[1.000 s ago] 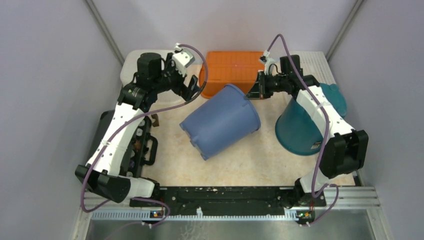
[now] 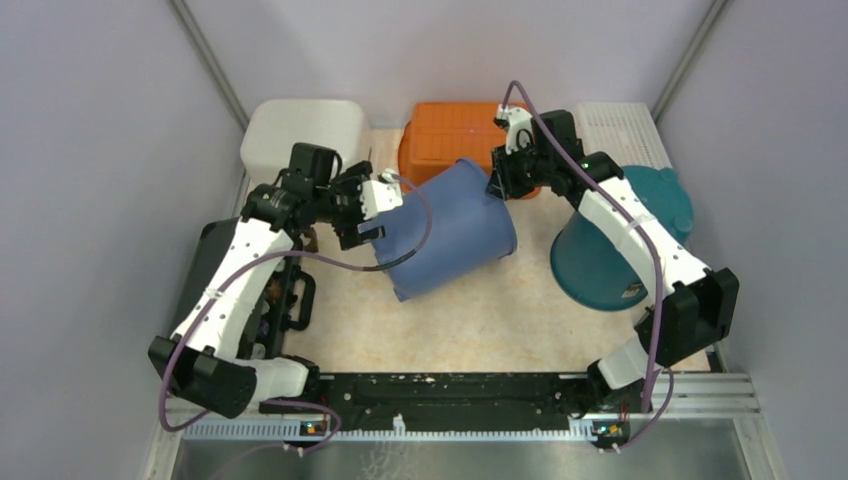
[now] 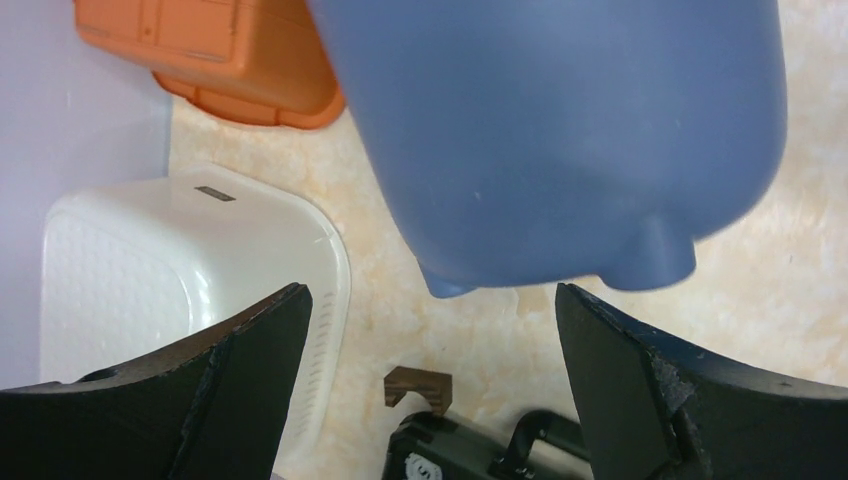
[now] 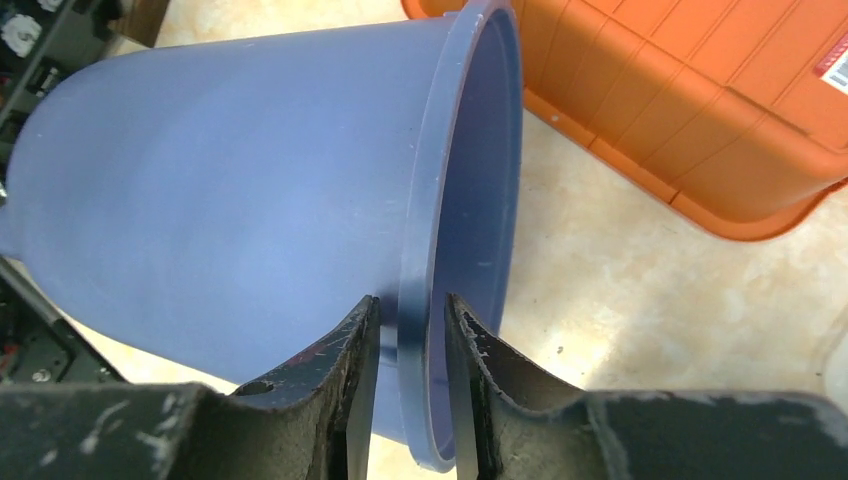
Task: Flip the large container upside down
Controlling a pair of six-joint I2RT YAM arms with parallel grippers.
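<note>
The large blue container [image 2: 450,232] is tipped on its side, its open end to the right and its base to the left. Two feet on that base show in the left wrist view. My left gripper hangs by the base end, open and empty. At the upper right of the mouth, my right gripper straddles the container's rim [image 4: 415,290], one finger outside and one inside. Narrow gaps show between the rim and both fingers. Whether the container rests fully on the table cannot be told.
An orange bin [image 2: 460,135] stands behind the container, a white bin [image 2: 305,125] at the back left. To the right is a teal container [image 2: 600,260], to the left a black case [image 2: 215,260]. The table [image 2: 460,335] in front is clear.
My left gripper has come down and turned beside the base end. My right gripper has shifted left. The container's base end has swung backward, and its mouth end has lately moved slightly left.
</note>
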